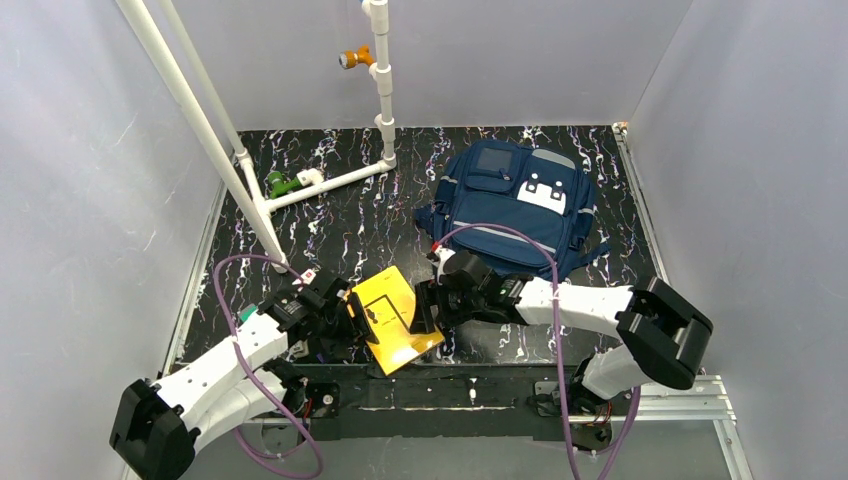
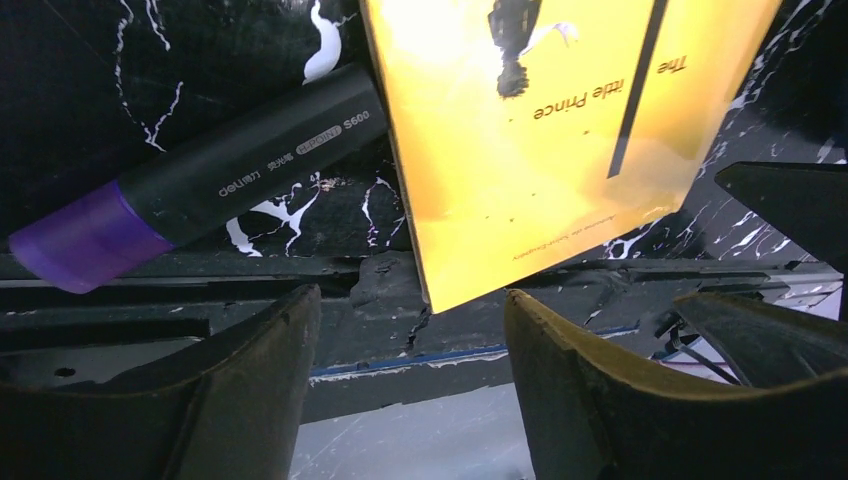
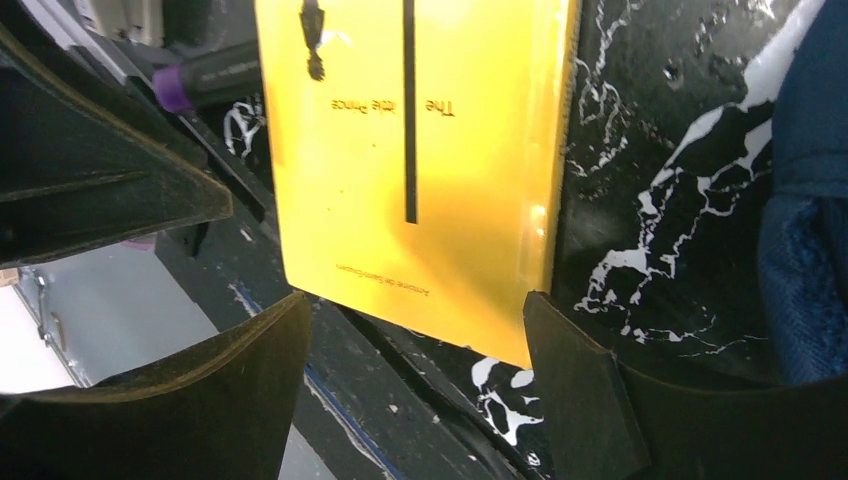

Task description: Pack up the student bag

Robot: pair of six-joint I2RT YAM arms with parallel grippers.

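Note:
A yellow Little Prince book point(image 1: 398, 345) lies flat at the table's front, one corner over the front edge. Over its left side is my left gripper point(image 1: 362, 320), parted with nothing held; in the left wrist view, its fingers point(image 2: 545, 345) straddle the book's lower corner from above. My right gripper point(image 1: 424, 306) hovers at the book's right edge, its separated fingers point(image 3: 560, 345) empty. Behind my right arm, the navy backpack point(image 1: 490, 207) lies with its flap down. A black pen-like stick with a purple end point(image 2: 200, 180) rests beside the book; the left arm covers it from above.
White pipes with a green valve point(image 1: 283, 184) and an orange valve point(image 1: 355, 58) stand at the back left. Small items beneath the left arm are mostly hidden. Bare dark tabletop point(image 1: 400, 225) lies between pipes and backpack. Both grippers are close together.

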